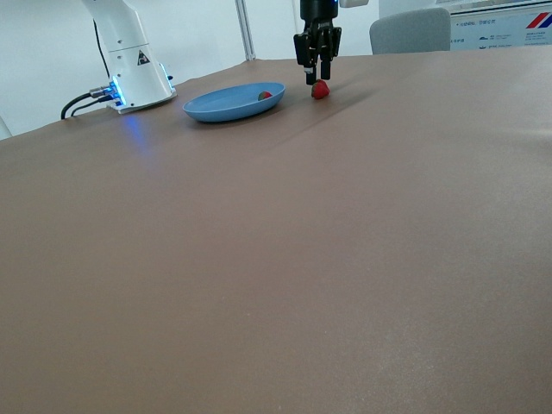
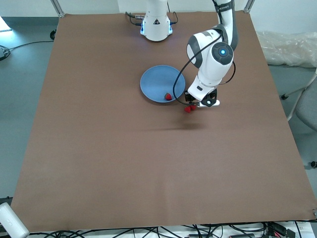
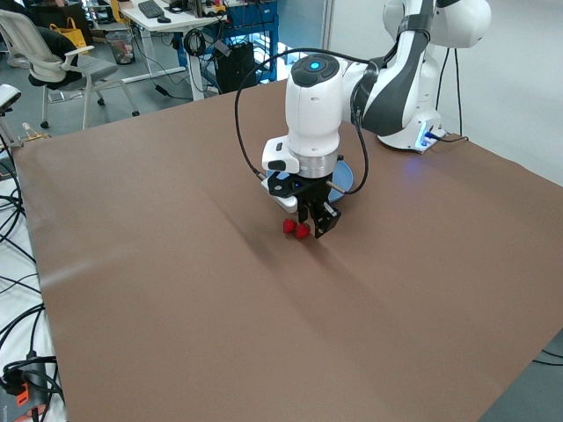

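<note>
A blue plate (image 2: 158, 85) (image 1: 224, 104) lies on the brown table, one strawberry (image 2: 168, 96) (image 1: 264, 97) on it. Two more strawberries (image 3: 289, 226) (image 1: 320, 90) sit on the table just beside the plate. My black gripper (image 1: 317, 71) hangs directly over these two, its fingertips low at about their height; in the left view they are partly under it. In the top view the fingers look apart, with a strawberry at or just behind their tips.
A white arm base (image 2: 155, 27) (image 1: 142, 79) stands at the back, with cables. The rest of the tabletop (image 2: 158, 163) is bare. A grey chair (image 1: 410, 34) stands beyond the table's edge.
</note>
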